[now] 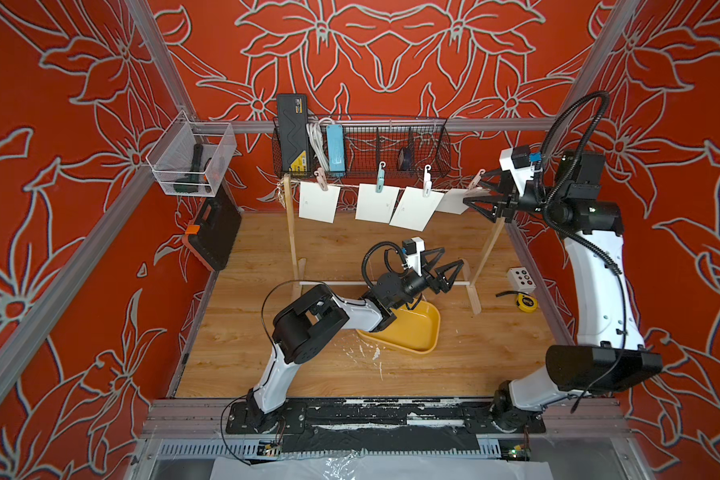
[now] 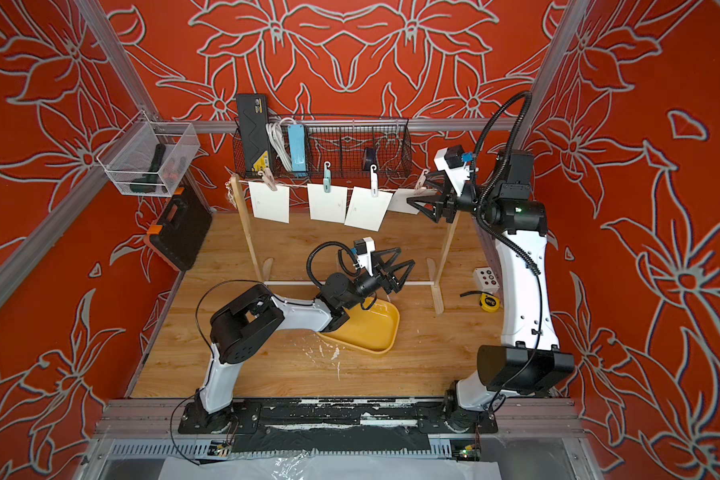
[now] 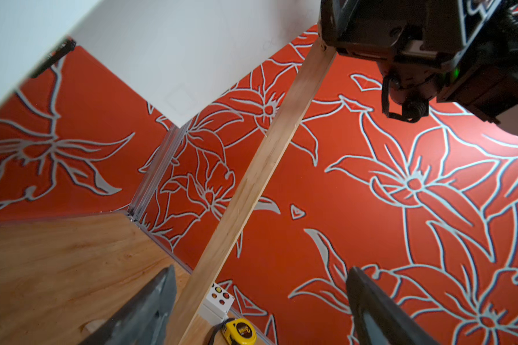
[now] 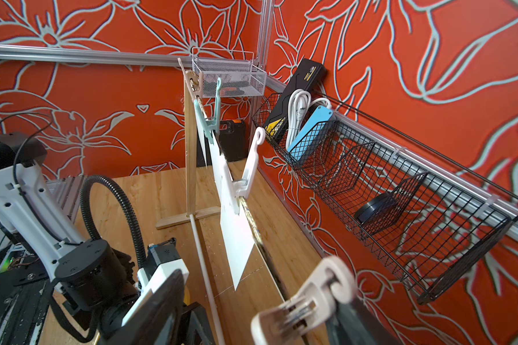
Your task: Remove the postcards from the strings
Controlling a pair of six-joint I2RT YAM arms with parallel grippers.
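Note:
Four white postcards (image 1: 317, 204) hang by clips from a string between wooden posts; the middle two (image 1: 374, 206) (image 1: 412, 209) have teal and white clips. My right gripper (image 1: 478, 192) is shut on the pink clip (image 4: 302, 302) of the rightmost postcard (image 1: 453, 201), seen close in the right wrist view. My left gripper (image 1: 449, 268) stands open below and in front of the hanging cards, angled up to the right, with nothing between its fingers; in the left wrist view white cards are close overhead.
A yellow tray (image 1: 408, 340) lies under my left arm. A wire basket (image 1: 388, 144) hangs on the back wall, a white mesh basket at left. A tape measure (image 1: 526, 302) and white block (image 1: 520, 278) lie at right.

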